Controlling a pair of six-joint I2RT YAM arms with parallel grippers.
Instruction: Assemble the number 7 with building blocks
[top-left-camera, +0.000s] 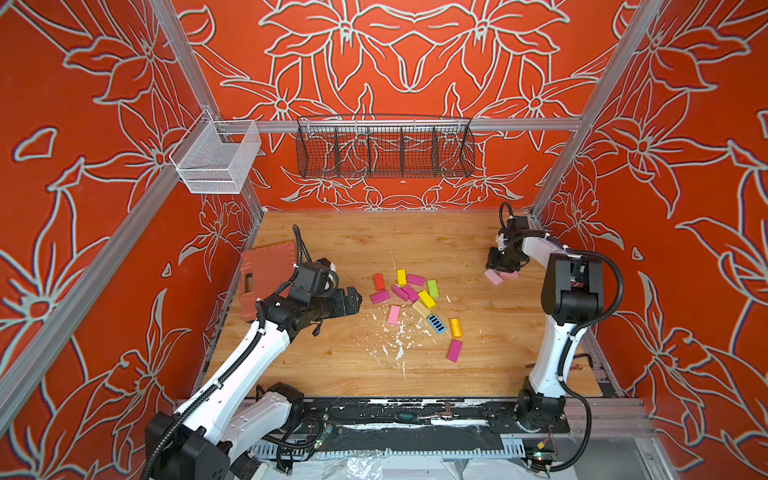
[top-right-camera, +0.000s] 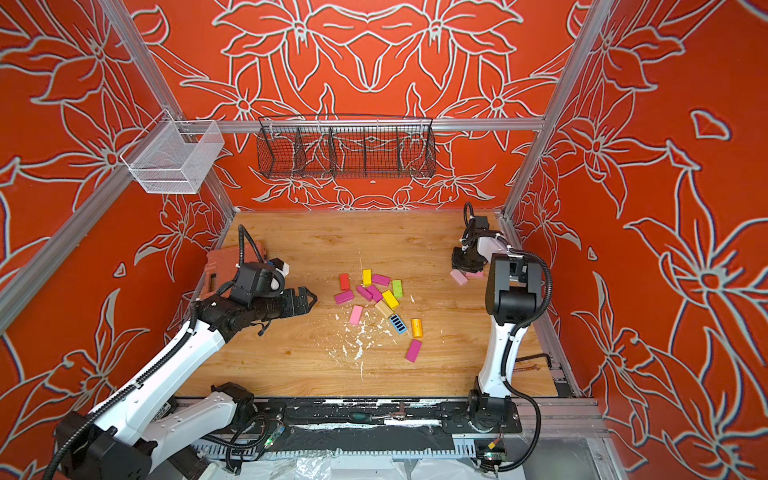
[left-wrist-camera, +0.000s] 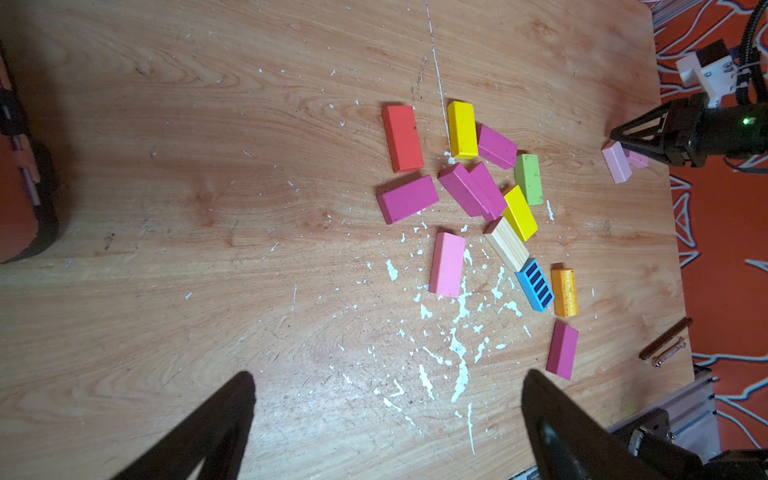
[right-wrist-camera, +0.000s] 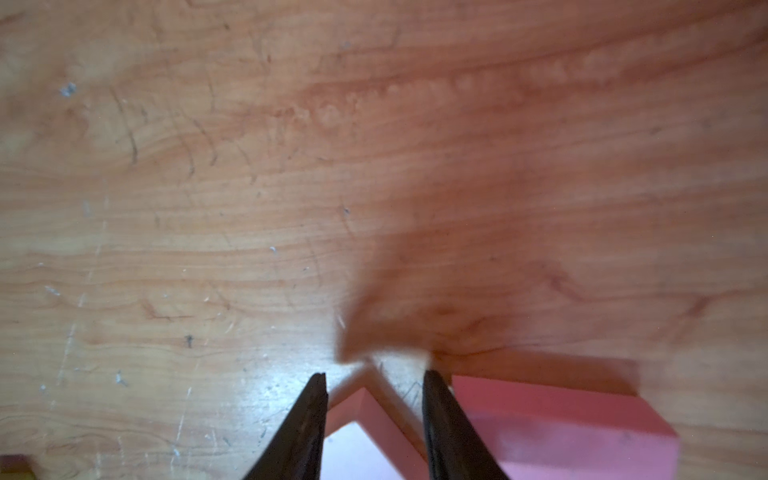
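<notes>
My right gripper (top-left-camera: 500, 264) is low at the back right, its fingers over a light pink block (right-wrist-camera: 356, 452). A second pink block (right-wrist-camera: 560, 432) lies beside it, touching or nearly touching the right finger. Whether the fingers grip the light block is unclear. My left gripper hangs open over the left-middle table, nothing between its blurred fingers. Mid-table lie loose blocks: red (left-wrist-camera: 402, 137), yellow (left-wrist-camera: 462, 129), magenta (left-wrist-camera: 408, 200), green (left-wrist-camera: 529, 177), pink (left-wrist-camera: 447, 264), wooden (left-wrist-camera: 506, 244), blue (left-wrist-camera: 534, 284) and orange (left-wrist-camera: 564, 292).
An orange case (top-left-camera: 268, 264) lies at the far left of the table. A black wire basket (top-left-camera: 384, 148) and a white basket (top-left-camera: 214, 160) hang above. The back middle and right middle of the table are clear.
</notes>
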